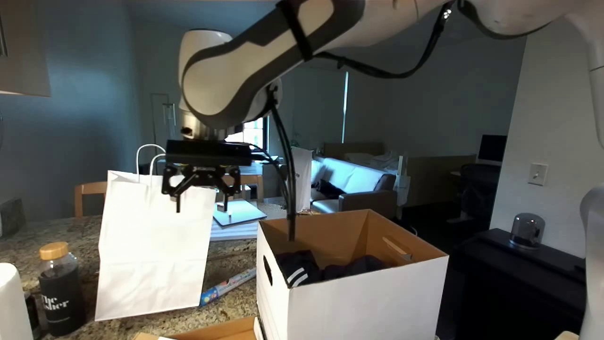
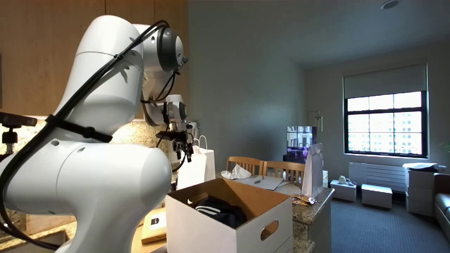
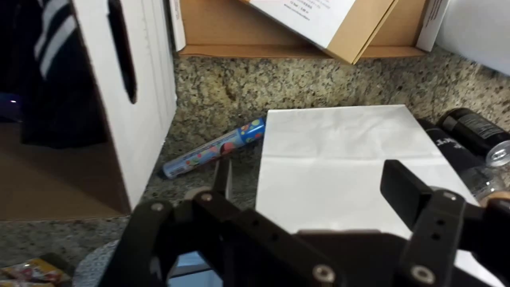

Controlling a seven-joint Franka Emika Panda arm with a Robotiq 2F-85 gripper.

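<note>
My gripper (image 1: 201,205) is open and points down, its fingers wide apart with nothing between them. In exterior view 1 it appears at the height of the upper part of a white paper bag (image 1: 153,255), which stands upright with looped handles. Seen from the wrist, the bag's pale face (image 3: 334,138) spreads below and between the two fingers. A blue patterned tube (image 3: 215,148) lies on the counter between the bag and a tall white box (image 1: 362,303). Dark clothing with white stripes (image 2: 221,209) rests inside that box.
A black-sleeved bottle (image 1: 59,294) stands left of the bag, and a dark can (image 3: 475,134) is close by. A low open carton (image 3: 229,28) with a smaller box (image 3: 330,16) sits on the speckled counter (image 3: 229,91). The tall box's walls rise above the counter.
</note>
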